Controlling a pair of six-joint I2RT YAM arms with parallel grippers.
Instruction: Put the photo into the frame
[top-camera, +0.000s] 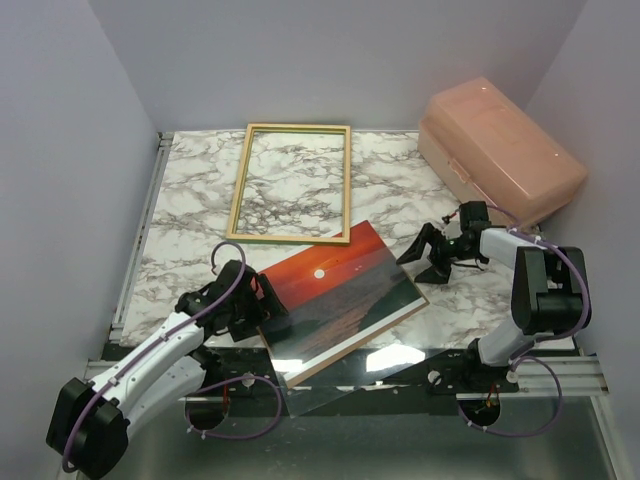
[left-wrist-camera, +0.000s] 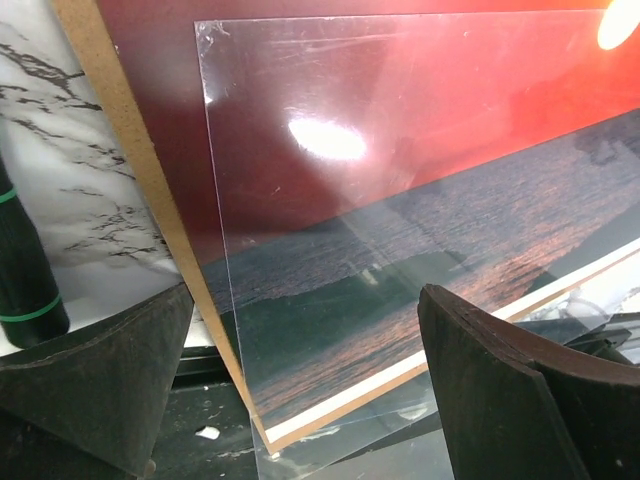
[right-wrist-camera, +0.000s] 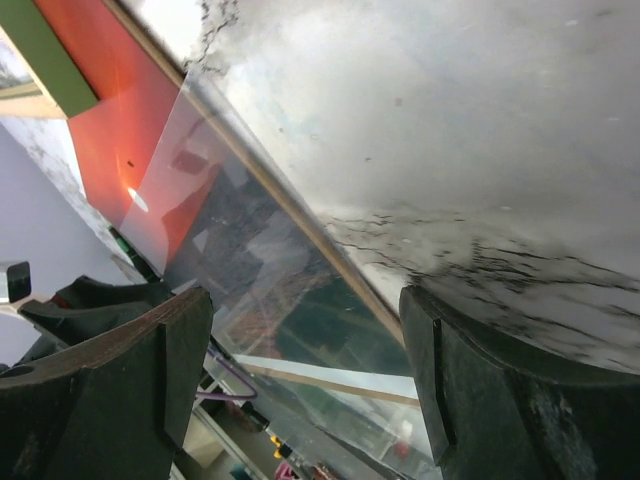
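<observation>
The photo (top-camera: 340, 280), a red sunset print on a board, lies askew at the front of the table, with a clear sheet (left-wrist-camera: 330, 200) over much of it. The empty light-wood frame (top-camera: 347, 180) lies flat behind it, near or over the photo's back corner. My left gripper (top-camera: 265, 300) is open over the photo's left edge, its fingers either side of that corner region in the left wrist view. My right gripper (top-camera: 420, 260) stands open beside the photo's right edge; the board's edge (right-wrist-camera: 295, 210) runs between its fingers in the right wrist view.
A closed pink box (top-camera: 500, 150) occupies the back right. Marble surface is free left of the frame. The photo and clear sheet extend past the table's front edge over a dark strip.
</observation>
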